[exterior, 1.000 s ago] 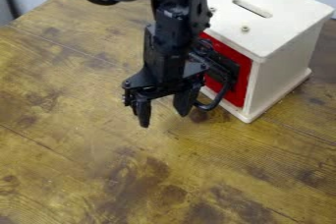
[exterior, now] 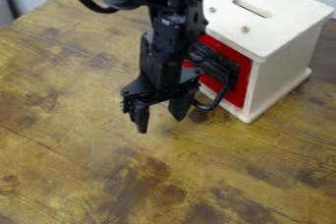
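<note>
My black gripper (exterior: 160, 108) hangs over the wooden table, just left of a white wooden box (exterior: 282, 51). Its fingers point down and stand apart, with nothing visible between them. The box's front has a red panel (exterior: 237, 90), partly hidden behind my wrist and a black loop of cable or handle. The top of the box carries a slot and two small knobs.
The bare wooden table (exterior: 79, 159) is clear to the left and in front. A pale wall runs along the back edge, behind the box and at the top left.
</note>
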